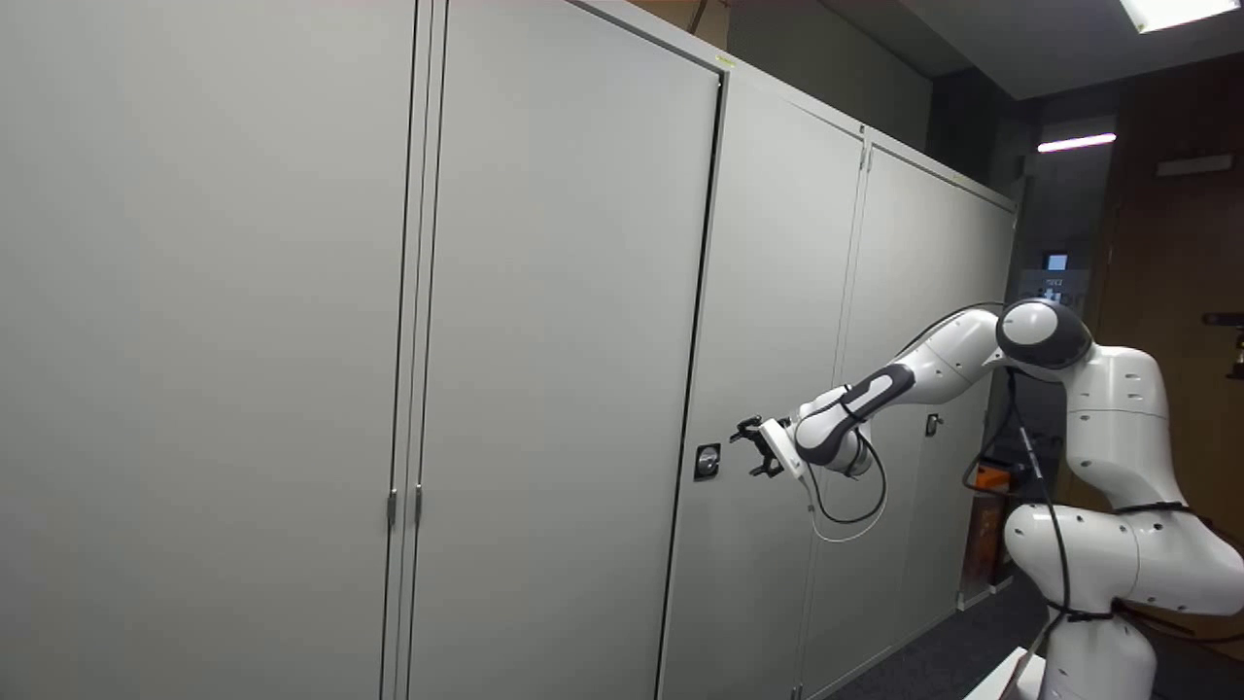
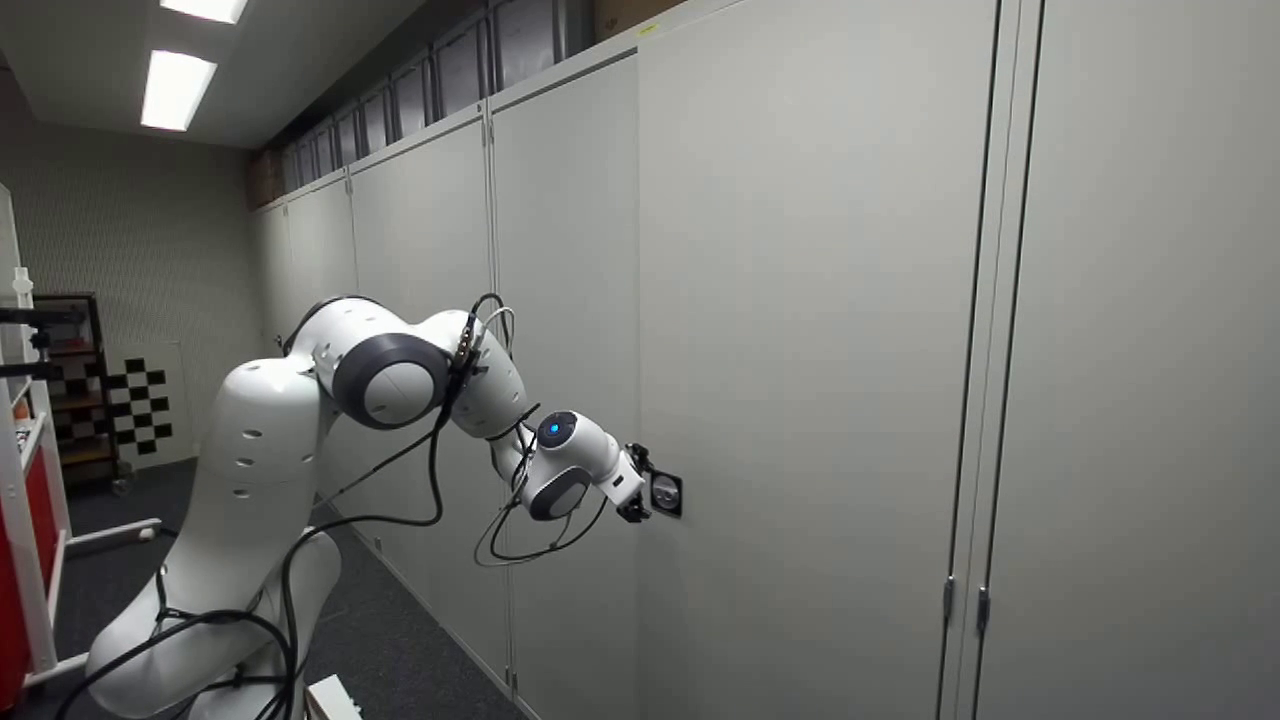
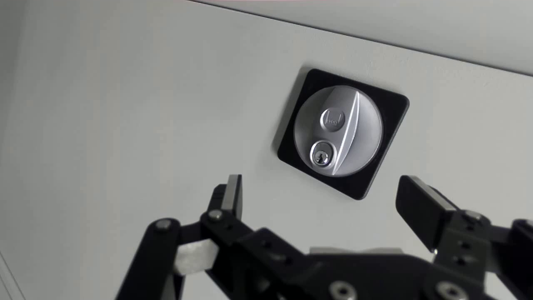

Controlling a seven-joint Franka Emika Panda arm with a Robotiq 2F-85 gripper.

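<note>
A round silver knob with a raised ridge and a keyhole sits on a square black plate on a pale grey cabinet door. In the first exterior view that knob lies just left of my gripper. My gripper is open in the wrist view, its two fingers spread wide with nothing between them. From there the knob appears above and between the fingertips, apart from both. The second exterior view has the gripper close to the lock plate; whether they touch cannot be told there.
Tall cabinet doors form a flat wall along the whole scene. A second lock is on a door farther right, behind the arm. Cables hang loosely from the arm. Dark floor is visible below the cabinets.
</note>
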